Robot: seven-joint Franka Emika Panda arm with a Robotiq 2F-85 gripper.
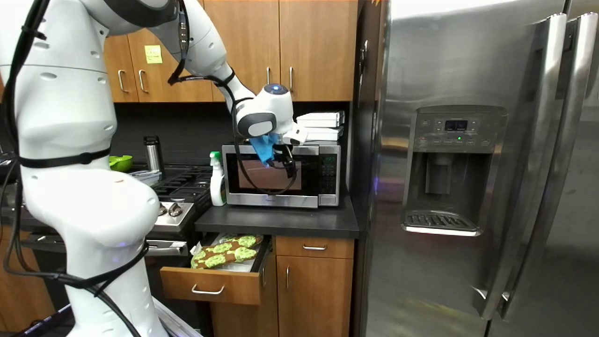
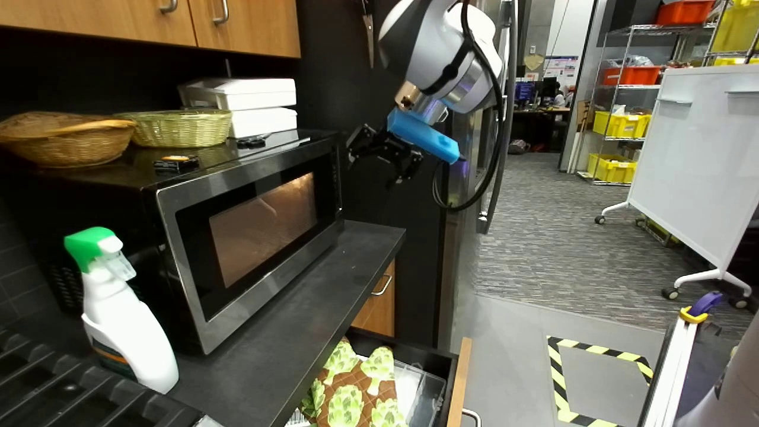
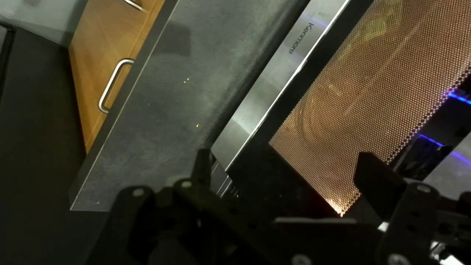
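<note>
My gripper (image 1: 286, 162) hangs in front of the closed microwave (image 1: 330, 191), above the counter. In the wrist view its two dark fingers stand wide apart, one fingertip (image 3: 202, 165) on the left and another on the right, and nothing is between them. The microwave's mesh window (image 3: 366, 97) and steel lower trim lie beyond the fingers. Below the counter, an open drawer (image 1: 210, 286) holds a brown cloth item with a green artichoke print (image 1: 224, 252), possibly an oven mitt. From the side, the gripper (image 2: 377, 162) is in the air, clear of the microwave door.
A spray bottle (image 2: 128, 320) stands left of the microwave. Two baskets (image 2: 181, 127) and white boxes (image 2: 263, 107) sit on top of it. The counter (image 2: 313, 277) in front is bare. A steel fridge (image 1: 449, 56) borders the right side, and the pulled-out drawer juts forward.
</note>
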